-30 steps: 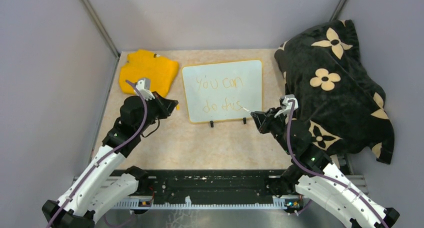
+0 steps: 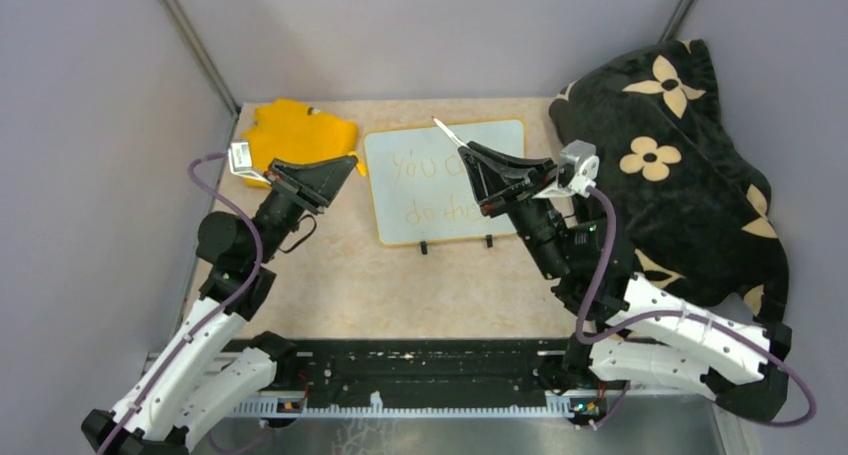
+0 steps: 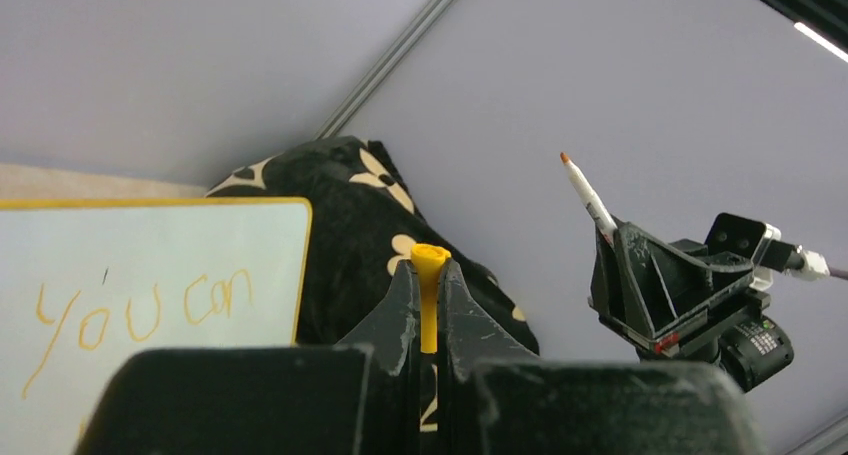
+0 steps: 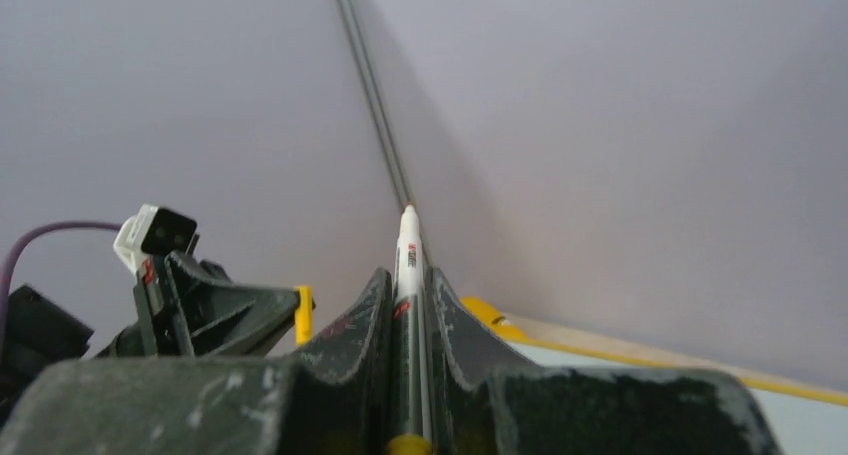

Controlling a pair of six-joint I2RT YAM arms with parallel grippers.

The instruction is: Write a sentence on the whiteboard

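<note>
Orange handwriting on the whiteboard (image 2: 395, 210) has "you can" above and a lower line beginning "do this"; my right arm covers part of both lines in the top view. My left gripper is shut on a yellow marker cap (image 3: 428, 300), left of the board and raised. A white marker (image 4: 409, 255) with an orange tip is clamped in my right gripper. In the top view this marker points up and left over the board's upper part, clear of the cap.
A yellow cloth (image 2: 300, 140) lies at the back left. On the right a big dark floral cushion (image 2: 690, 175) leans near the board. The tabletop (image 2: 440, 295) in front is bare. Small black feet (image 2: 424, 247) stick out below the board.
The right gripper has gone up and left from the lower right of the board, its marker still held. The left still has the cap.
</note>
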